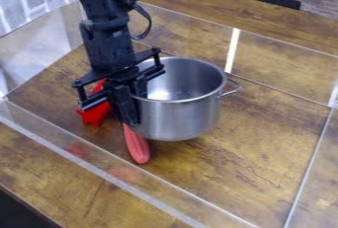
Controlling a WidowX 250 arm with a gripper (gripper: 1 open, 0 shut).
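My black gripper [122, 102] reaches down from the top left to the left rim of a steel pot [179, 109], shut, its fingertips at that rim; whether the rim is between them is hard to tell. The pot is upright with a side handle on the right. A red handle-like utensil [136, 143] lies at the front left of the pot. A red object [93, 109] is at left, partly hidden by the gripper.
The wooden table [264, 163] is clear to the right and at the back. A clear barrier runs along the left and front edges.
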